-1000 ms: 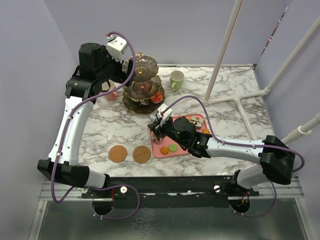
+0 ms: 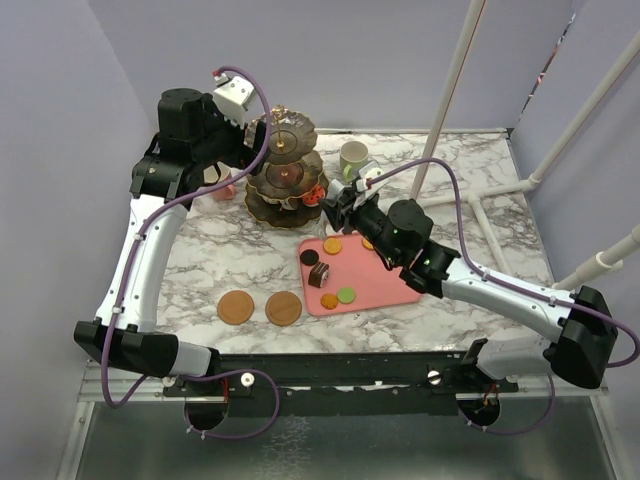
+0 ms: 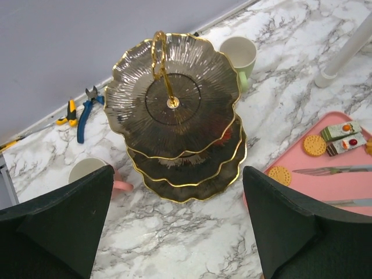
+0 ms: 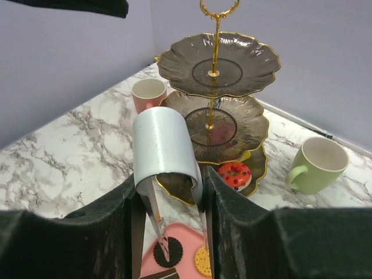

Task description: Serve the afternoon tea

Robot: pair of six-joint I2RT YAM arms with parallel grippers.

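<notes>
In my right gripper is a pair of silver tongs (image 4: 165, 139), held between the fingers with its legs pointing down. Nothing shows between the tong tips. They hang over the far edge of the pink tray (image 2: 375, 280), in front of the tiered stand (image 4: 218, 64). A red dotted doughnut (image 4: 235, 174) rests on the stand's bottom tier. On the tray lie a dark round biscuit (image 2: 309, 257), a brown cake slice (image 2: 318, 274), yellow biscuits (image 2: 329, 300) and a green one (image 2: 346, 295). Open and empty, my left gripper hovers above and beside the stand.
A pink mug (image 3: 87, 170) stands left of the stand, a green mug (image 4: 318, 164) to its right. Pliers (image 3: 86, 116) lie by the back wall. Other cake slices (image 3: 344, 138) occupy the tray. Two coasters (image 2: 283, 308) lie in front.
The right arm, with the tongs, has moved back and to the right, away from the tray's left side and closer to the stand, uncovering the brown cake slice. The left arm is still.
</notes>
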